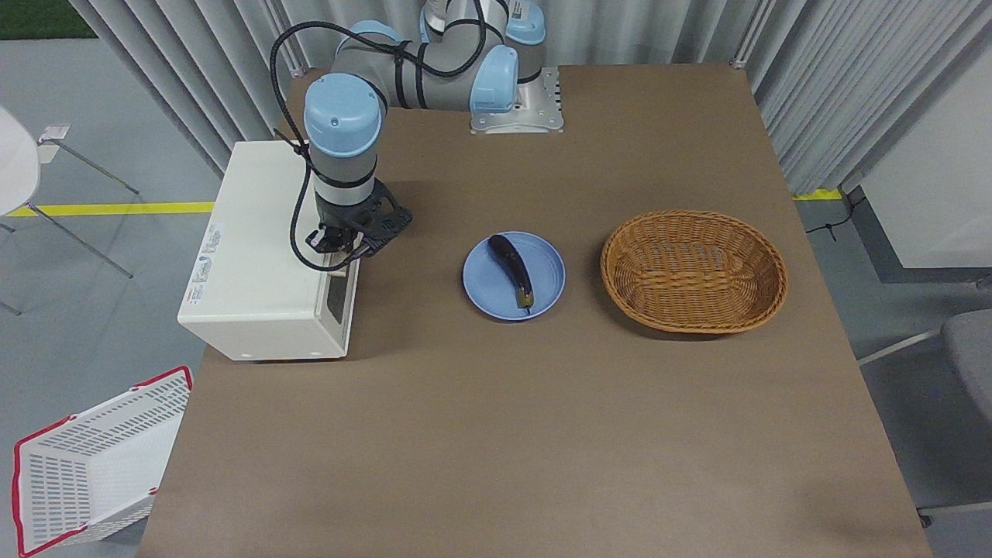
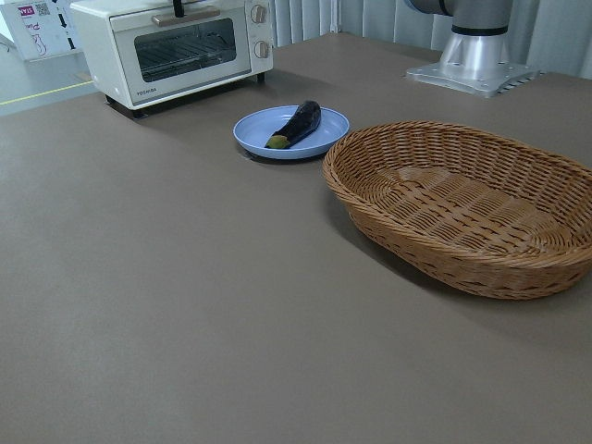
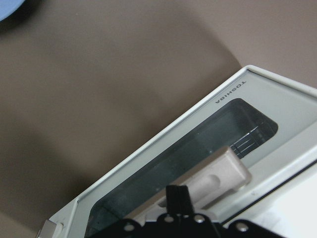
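Observation:
A white Toshiba toaster oven (image 1: 251, 270) stands at the table's left, its glass door (image 2: 185, 53) closed with a handle bar (image 2: 185, 17). My gripper hangs over the oven's front top, its dark fingers at the pale door handle (image 3: 218, 176); whether they are open or shut, or touch the handle, I cannot tell. A blue plate (image 1: 539, 288) holds a dark eggplant (image 1: 511, 265), green stem toward the front.
A wicker basket (image 1: 693, 270) sits right of the plate. The brown table (image 1: 539, 437) is clear in front. The arm's metal base (image 2: 472, 79) is at the back.

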